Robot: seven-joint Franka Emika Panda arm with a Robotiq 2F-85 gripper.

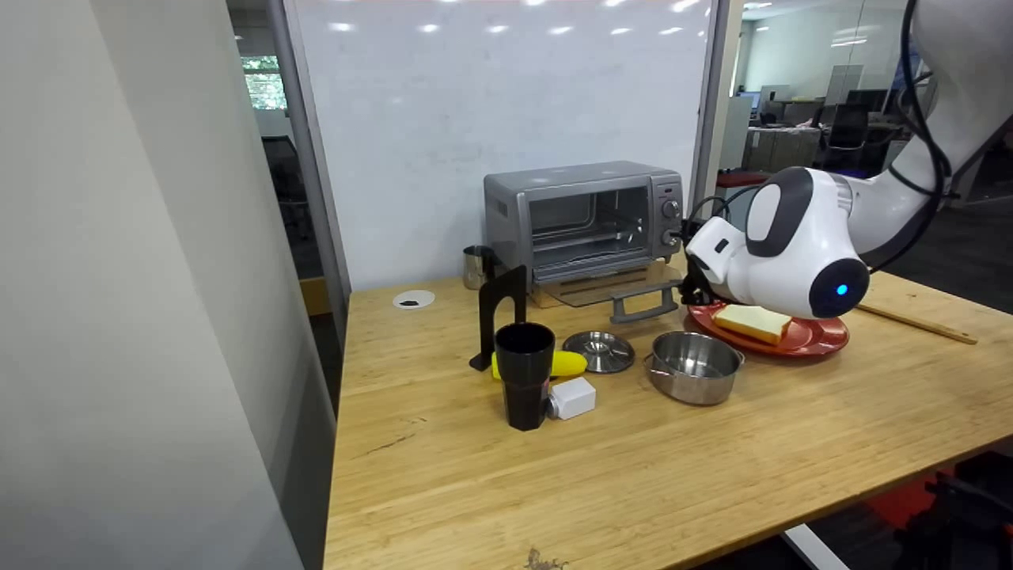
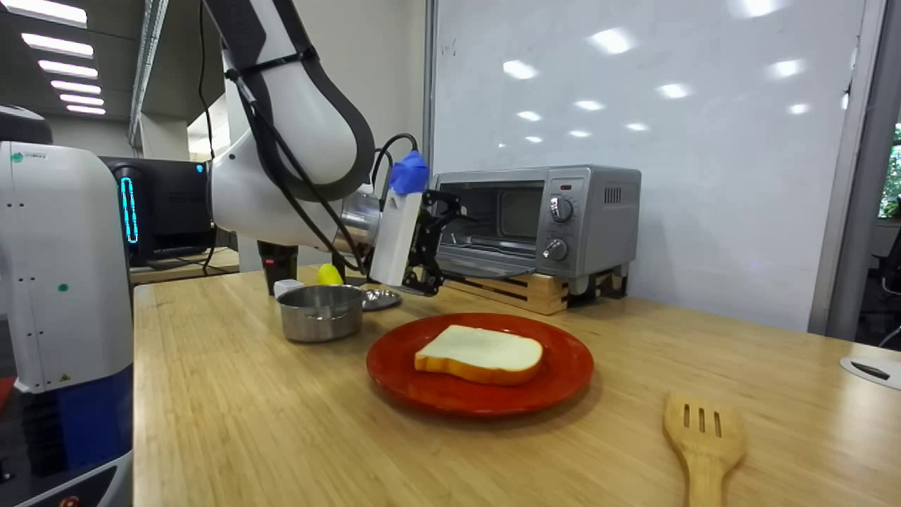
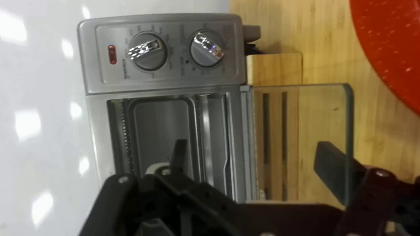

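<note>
The grey toaster oven (image 1: pixel 584 223) stands against the whiteboard with its glass door (image 3: pixel 315 129) hinged down. The door's handle (image 1: pixel 646 302) shows at its outer edge. At the door's right side is my gripper, its fingers wide apart. One finger (image 3: pixel 179 151) is in front of the oven's opening; the other finger (image 3: pixel 328 167) appears through the glass, on the far side of the door. Nothing is visibly clamped between them. A slice of bread (image 2: pixel 481 351) lies on the red plate (image 2: pixel 397 393), in front of the oven.
A steel pot (image 1: pixel 696 380) and its lid (image 1: pixel 600 351) stand left of the plate. Further left are a black cup (image 1: pixel 525 380), a small white object (image 1: pixel 572 399) and a yellow object (image 1: pixel 570 364). A wooden spatula (image 2: pixel 705 439) lies beyond the plate. The table's front is clear.
</note>
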